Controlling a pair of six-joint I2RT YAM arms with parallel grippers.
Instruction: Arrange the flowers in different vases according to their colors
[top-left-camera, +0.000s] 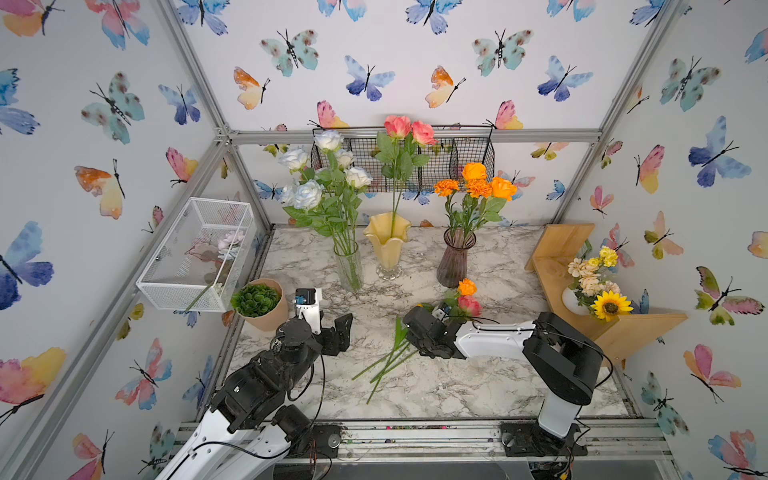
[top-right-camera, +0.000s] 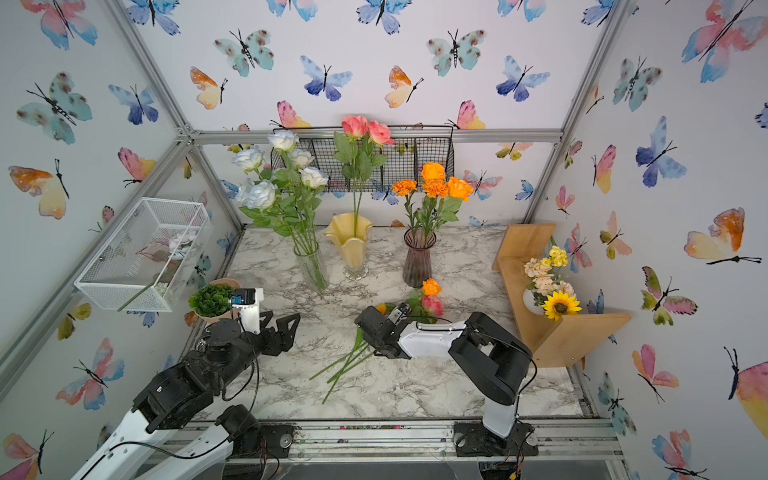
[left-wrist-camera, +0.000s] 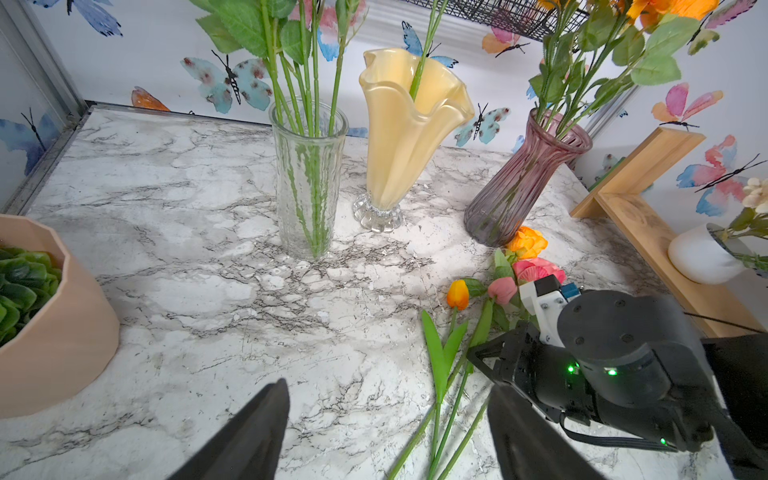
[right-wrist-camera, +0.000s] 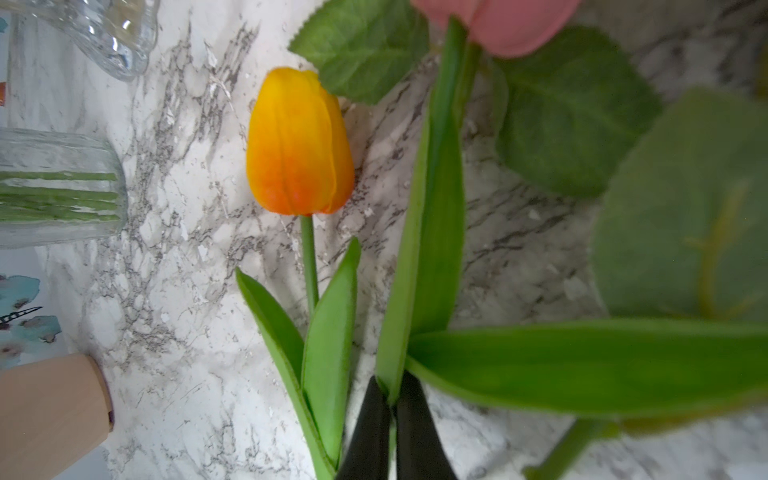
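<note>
My right gripper is shut on the pink tulip (right-wrist-camera: 500, 24) by its green stem and leaf base, low over the table. Beside it lies an orange tulip (right-wrist-camera: 300, 144), apart from the fingers. A pink flower (left-wrist-camera: 540, 270) and an orange flower (left-wrist-camera: 525, 241) lie just beyond. My left gripper stands open and empty above the left half of the table. Along the back stand a clear vase (top-left-camera: 349, 270) with white roses, a yellow vase (top-left-camera: 386, 244) with pink roses, and a purple vase (top-left-camera: 453, 264) with orange flowers.
At left are a potted green plant (top-left-camera: 272, 310) and a white mesh basket (top-left-camera: 172, 292). A wooden shelf (top-left-camera: 552, 276) with a white flower pot (left-wrist-camera: 704, 254) stands at right. The table between the left gripper and the clear vase is bare.
</note>
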